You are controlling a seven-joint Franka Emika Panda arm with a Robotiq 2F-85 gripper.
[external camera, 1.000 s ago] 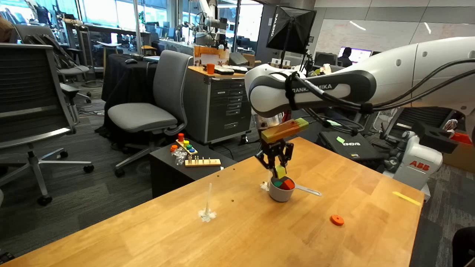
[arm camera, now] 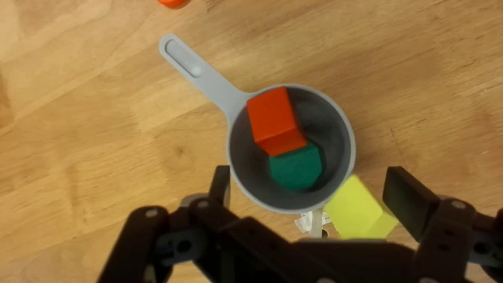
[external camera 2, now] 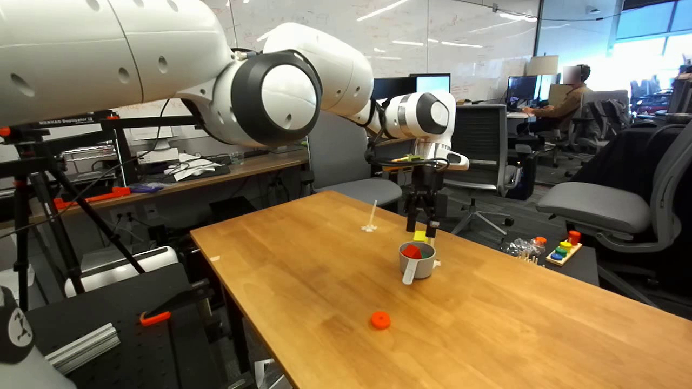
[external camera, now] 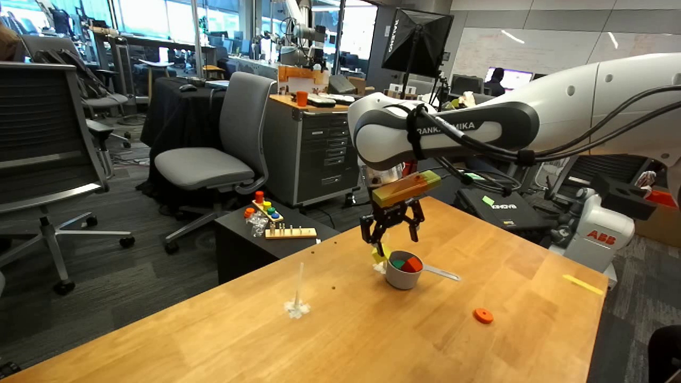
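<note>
The grey cup [external camera: 403, 279], with its long handle [arm camera: 207, 80], stands on the wooden table. Inside it, a red block [arm camera: 273, 118] leans over a green block [arm camera: 297, 167]. Above the cup, my gripper [external camera: 397, 243] is open, its fingers [arm camera: 409, 198] spread wide and nothing held. A yellow block [arm camera: 356, 210] is tilted just outside the cup's rim, on the side away from the handle, near one finger. In exterior view 2 the yellow block [external camera 2: 420, 236] shows behind the rim; whether it touches the cup or a support is unclear.
Near the cup a thin peg [arm camera: 316, 221] rises from a taped base, and another upright peg [external camera: 298, 287] stands farther off. An orange disc [external camera: 483, 316] lies on the table. Bare tabletop surrounds these things.
One second ago the yellow block was between my fingers over the cup. The fingers have spread, and the block is now lower, beside the rim. The arm has shifted slightly left in exterior view 1.
</note>
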